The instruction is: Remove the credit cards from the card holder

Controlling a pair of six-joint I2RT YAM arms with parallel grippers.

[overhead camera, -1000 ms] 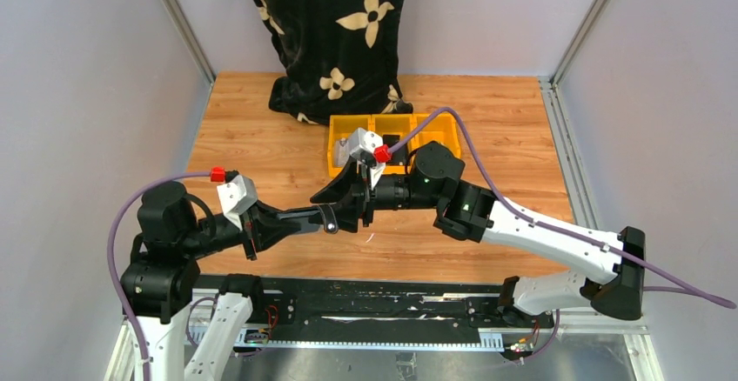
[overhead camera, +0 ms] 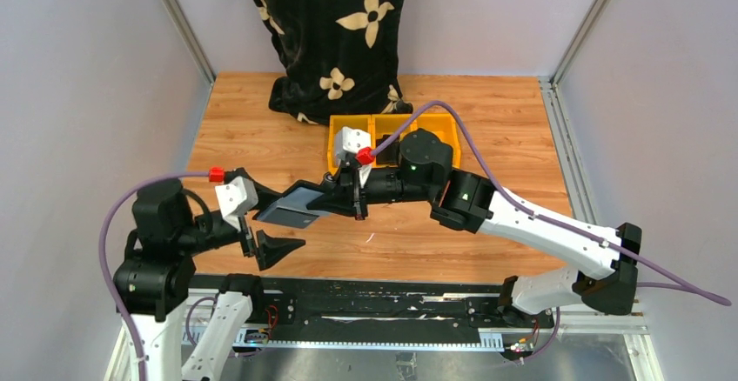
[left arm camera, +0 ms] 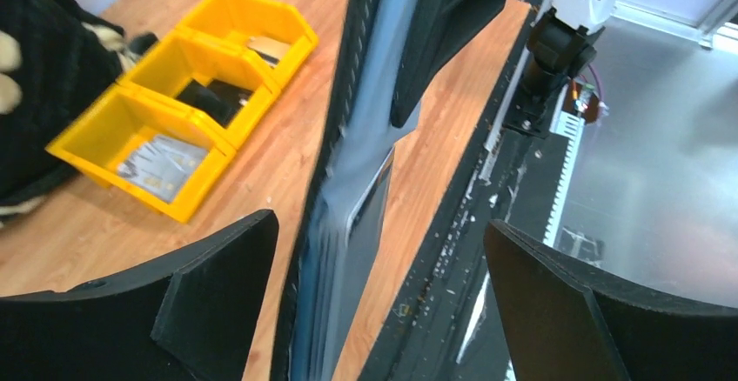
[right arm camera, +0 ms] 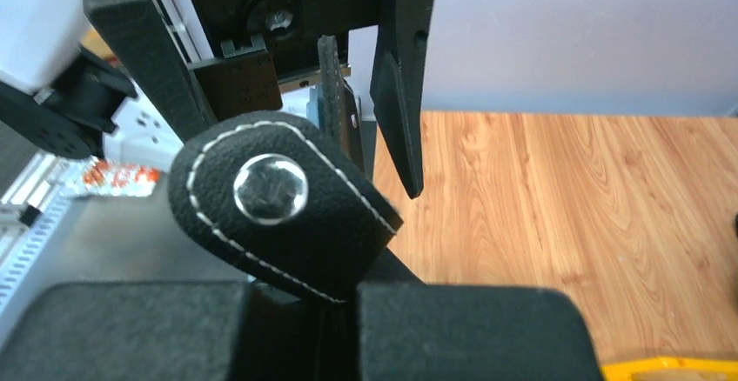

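Note:
My right gripper (overhead camera: 324, 200) is shut on the black card holder (right arm camera: 300, 198), whose strap and round metal snap face the right wrist view. In the left wrist view, the holder's clear bluish sleeves (left arm camera: 335, 250) hang between the spread fingers of my left gripper. That gripper is open, one finger on each side of the holder, not closed on it. Whether any cards are inside the sleeves is hard to tell. Flat pale cards (left arm camera: 165, 165) lie in one compartment of the yellow bin.
The yellow bin (left arm camera: 228, 140) has three compartments; the middle one holds something black (left arm camera: 213, 98), another a small tan item (left arm camera: 268, 48). A black flowered cloth (overhead camera: 326, 42) hangs at the back. Bare wooden table (overhead camera: 487, 242) spreads on the right.
The left gripper's fingers have spread from being closed at the holder. The holder has turned to show its bluish inside, and the right arm has shifted slightly and rotated at the wrist.

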